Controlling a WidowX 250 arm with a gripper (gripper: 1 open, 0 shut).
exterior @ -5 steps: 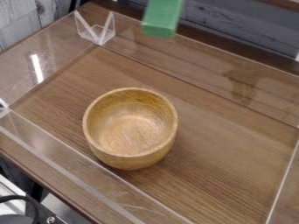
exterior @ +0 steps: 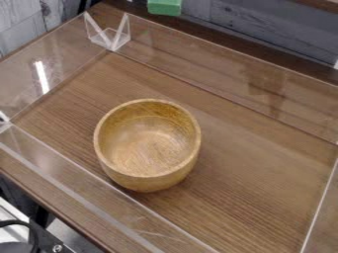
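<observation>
A green object [exterior: 164, 7] shows at the top edge, cut off by the frame; the gripper is out of view above it. A round, pale wooden bowl [exterior: 146, 169] stands on the wooden surface [exterior: 251, 198] in the lower middle.
A small clear plastic stand [exterior: 109, 33] is at the back left. Clear plastic panels or strips line the left and right sides. The wooden surface right of and behind the bowl is clear.
The green object has moved up and to the left, mostly out of the frame. The bowl has not moved.
</observation>
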